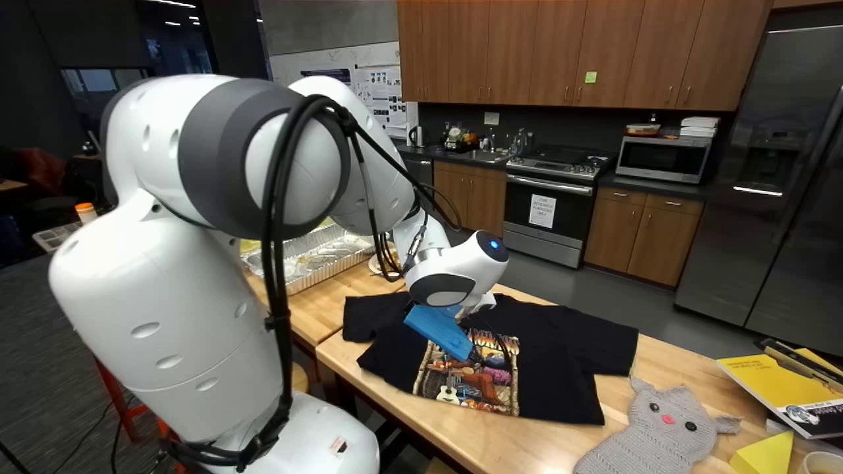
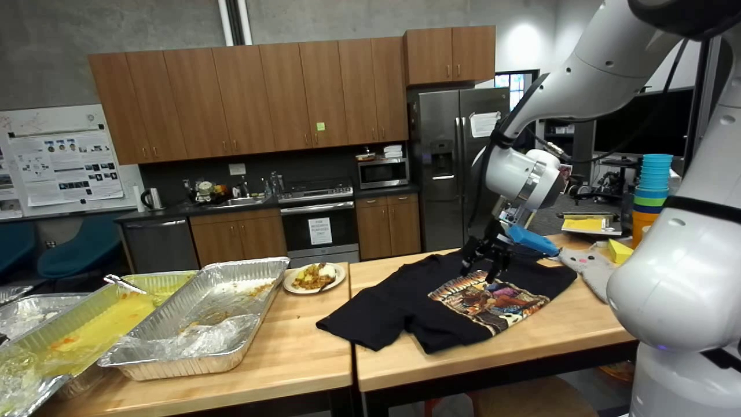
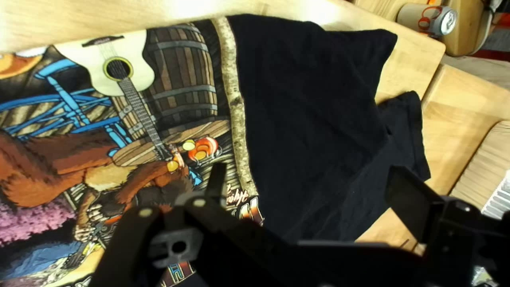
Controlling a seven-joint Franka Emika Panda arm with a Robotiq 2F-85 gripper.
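Note:
A black T-shirt (image 1: 553, 355) with a colourful print lies spread on the wooden table, its sleeves out to the sides. In the wrist view the printed guitar and barrel fill the left, and plain black cloth (image 3: 306, 105) the middle. My gripper is open over the shirt, its fingers wide apart and nothing gripped. Seen from the second exterior view, the gripper (image 2: 483, 267) hangs low over the upper part of the print. Whether its tips touch the cloth cannot be made out.
A grey knitted toy (image 1: 660, 430) and a yellow book (image 1: 782, 387) lie to the right of the shirt. Foil trays (image 2: 201, 313) and a plate of food (image 2: 314, 278) occupy the other table. A can (image 3: 428, 19) shows in the wrist view. Bare wood (image 2: 410, 365) borders the shirt.

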